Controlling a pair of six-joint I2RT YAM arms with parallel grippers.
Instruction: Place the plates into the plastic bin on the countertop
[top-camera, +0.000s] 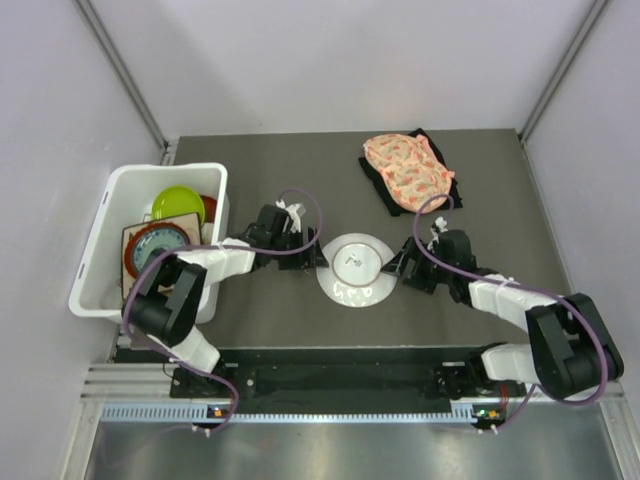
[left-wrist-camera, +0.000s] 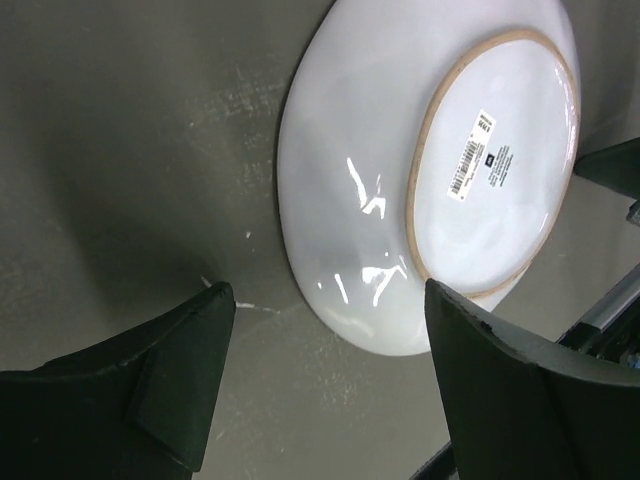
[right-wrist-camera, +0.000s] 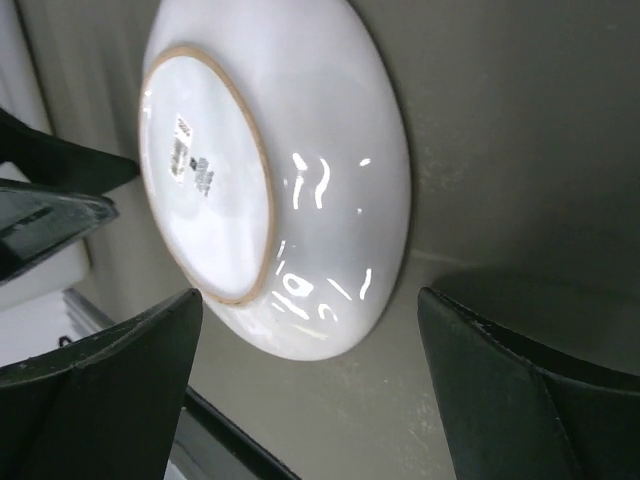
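Note:
A white plate (top-camera: 350, 289) lies upside down on the dark countertop between my grippers, its foot ring and label showing in both wrist views. My left gripper is open at the plate's left edge, the rim (left-wrist-camera: 350, 320) between or just beyond its fingertips. My right gripper is open at the opposite edge, fingertips close to the rim. The plastic bin (top-camera: 100, 280) stands at the left, holding a green plate (top-camera: 176, 200), a blue-centred plate (top-camera: 151, 240) and other flat items, partly hidden by my left arm.
A peach patterned cloth (top-camera: 405, 167) on a black mat lies at the back right. The back middle of the counter is clear. The front edge of the counter runs below the plate.

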